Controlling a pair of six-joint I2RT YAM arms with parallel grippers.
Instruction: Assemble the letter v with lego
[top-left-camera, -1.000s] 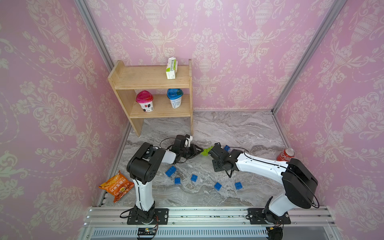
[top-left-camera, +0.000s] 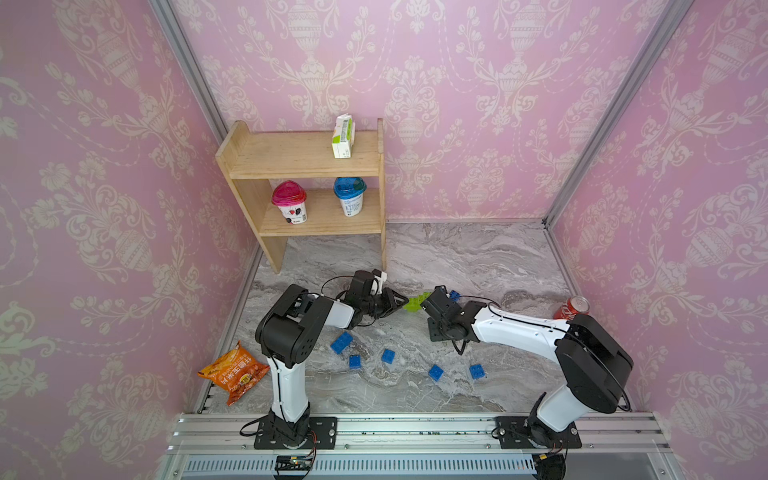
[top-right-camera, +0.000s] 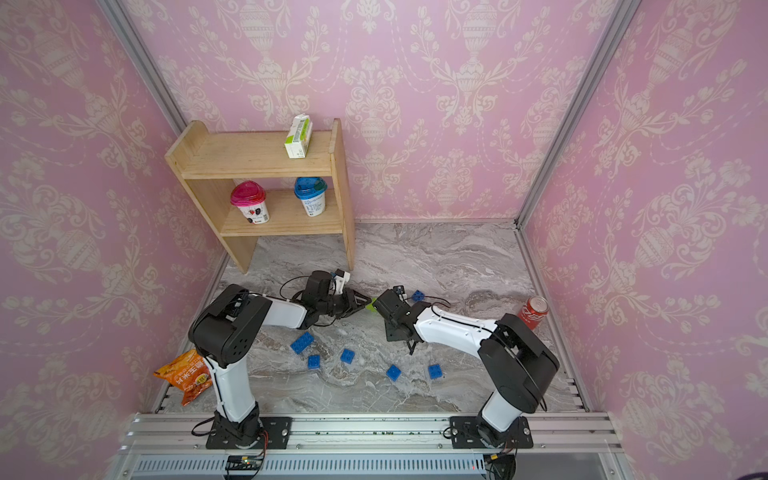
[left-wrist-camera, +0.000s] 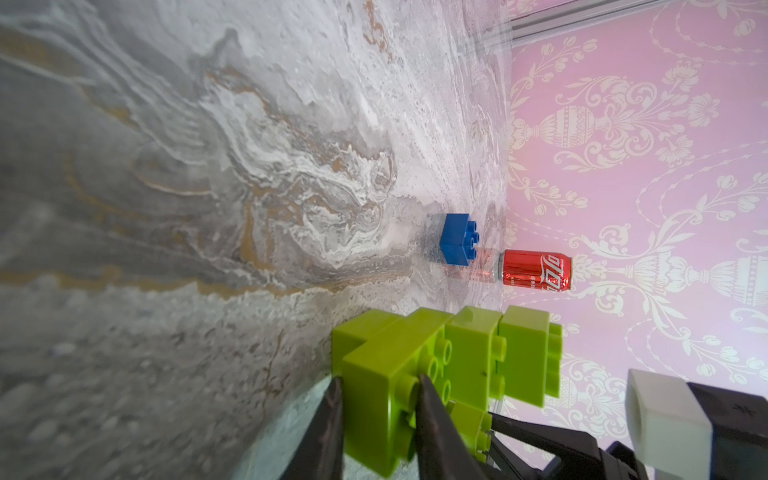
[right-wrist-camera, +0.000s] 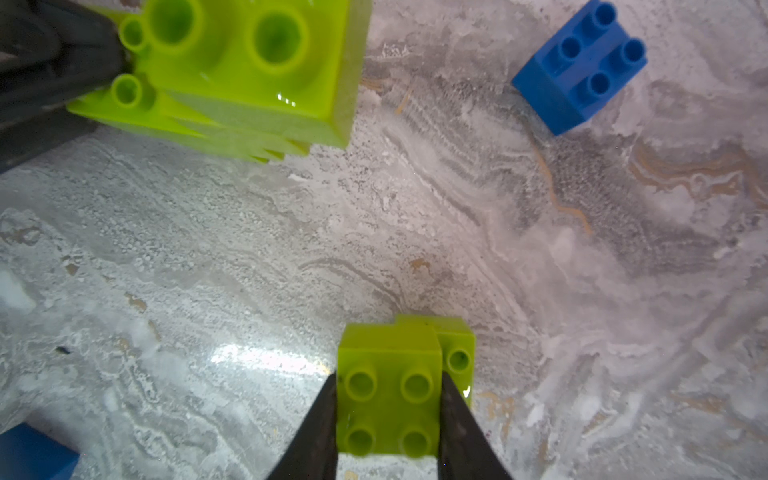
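Green lego pieces (top-left-camera: 415, 302) are bunched between my two grippers at the middle of the table. My left gripper (top-left-camera: 396, 301) is shut on a group of joined green bricks, which appears at the top left of the right wrist view with black fingers beside it (right-wrist-camera: 256, 80). My right gripper points down, shut on a short green piece (right-wrist-camera: 388, 376) made of stepped bricks, apart from the left group in that view. The right wrist housing hides part of the green pieces in the top views.
A blue brick (right-wrist-camera: 576, 68) lies behind the right gripper; several more blue bricks (top-left-camera: 388, 356) lie in front. A red can (top-left-camera: 573, 308) stands right, an orange snack bag (top-left-camera: 233, 371) lies front left. A wooden shelf (top-left-camera: 304, 164) holds cups and a carton at back left.
Over the last second my right arm has shifted very slightly right; my left gripper has barely moved.
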